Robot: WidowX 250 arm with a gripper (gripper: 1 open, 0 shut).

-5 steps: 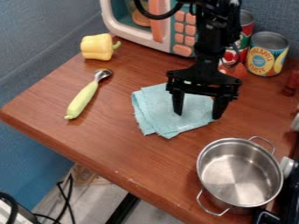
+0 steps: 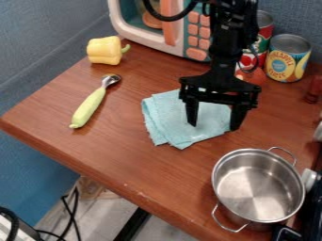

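My black gripper (image 2: 216,119) stands open over a light blue folded cloth (image 2: 170,122) near the middle of the wooden table (image 2: 75,141), its two fingers spread wide at the cloth. I cannot tell whether the fingertips touch it.
A steel pot (image 2: 258,185) sits at the front right. To the left lie an ice cream scoop (image 2: 88,107) and a yellow pepper (image 2: 105,51). A toy microwave (image 2: 164,28) and cans (image 2: 288,58) stand at the back. The left part of the table is mostly clear.
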